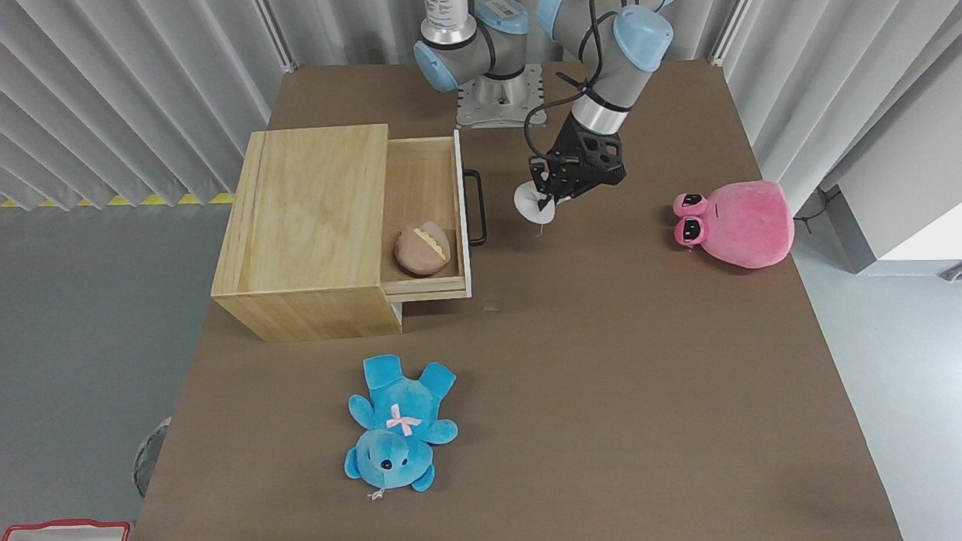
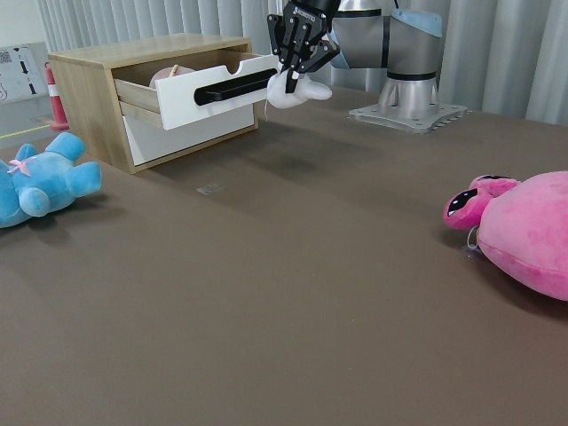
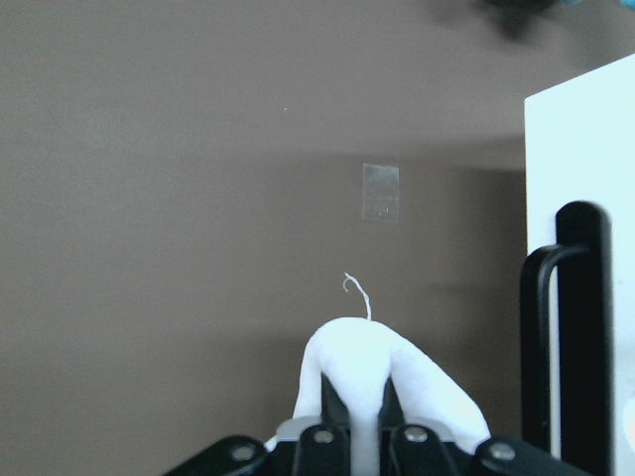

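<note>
My gripper (image 1: 543,194) is shut on a white soft plush object (image 1: 527,206) (image 3: 427,397), with a thin string hanging from it; it is held just right of the open drawer's black handle (image 1: 480,207) (image 3: 580,327). The wooden cabinet (image 1: 307,207) has its drawer pulled out, and inside lies a round brown plush (image 1: 419,252) with a cream strip. In the left view the white object (image 2: 302,93) sits in front of the drawer's right end, partly behind the fingers.
A pink plush (image 1: 748,225) lies at the table's right edge. A blue bear plush (image 1: 397,433) lies on its back in front of the cabinet. The middle and front right of the table (image 1: 631,379) are clear. The robot base (image 1: 496,113) stands at the back.
</note>
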